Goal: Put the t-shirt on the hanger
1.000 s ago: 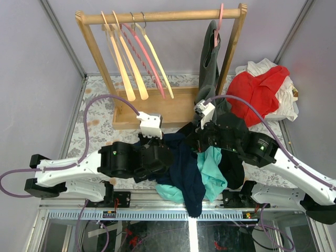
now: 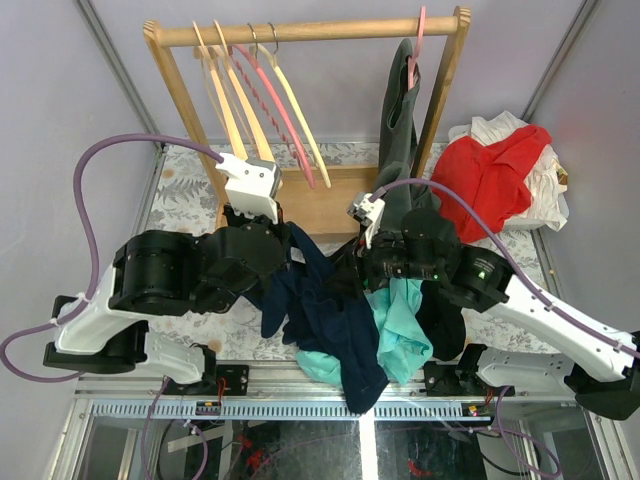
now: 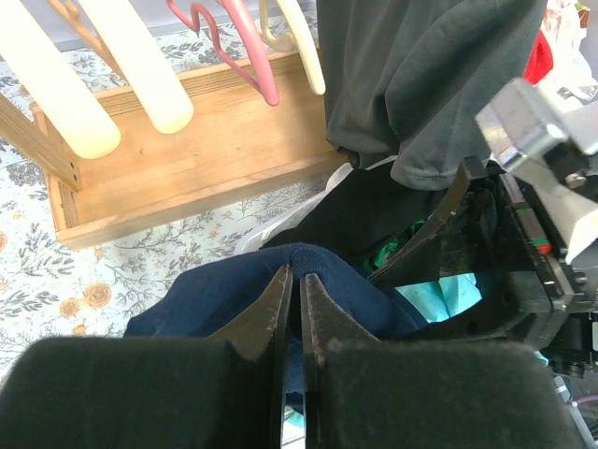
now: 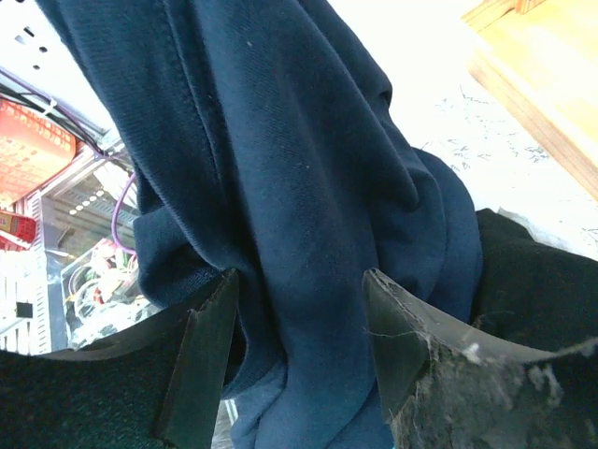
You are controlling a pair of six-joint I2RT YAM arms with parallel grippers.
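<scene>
The navy t-shirt is bunched below the rack, rising towards the left gripper. In the left wrist view my left gripper is shut at the raised edge of the navy cloth, a fold pinched at its tips. Open around the shirt's hanging folds, my right gripper has cloth between its spread fingers without closing on it. Empty hangers hang at the rack's left: wooden ones, a pink one and a pale yellow one.
A grey garment hangs at the wooden rack's right end. Turquoise cloth and black cloth lie under and beside the shirt. At the right sits a pile with a red garment. Patterned floor is clear at left.
The left arm swung left, drawing the shirt's upper part out. My right gripper has come left to the cloth.
</scene>
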